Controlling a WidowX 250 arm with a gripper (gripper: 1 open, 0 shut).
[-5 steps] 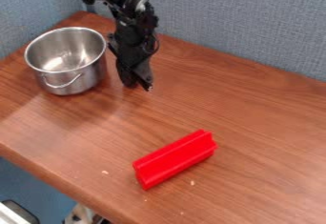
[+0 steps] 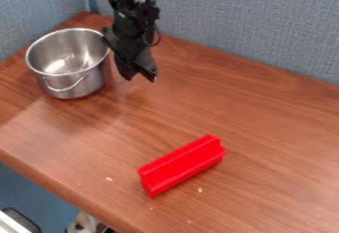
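Note:
My black gripper [image 2: 133, 64] hangs over the table at the upper left, just right of a steel pot [image 2: 69, 63] with a wire handle. Its fingers point down toward the tabletop; whether they are open or shut is unclear, as is whether they touch the pot. A red bar-shaped block [image 2: 181, 165] lies on the wooden table [image 2: 259, 128] in the lower middle.
The middle and right of the table are otherwise clear. Grey-blue padded walls [image 2: 252, 19] stand behind and at the left. The table edge runs along the lower left.
The gripper has moved slightly up and to the left, toward the pot. The pot and red block have not visibly moved.

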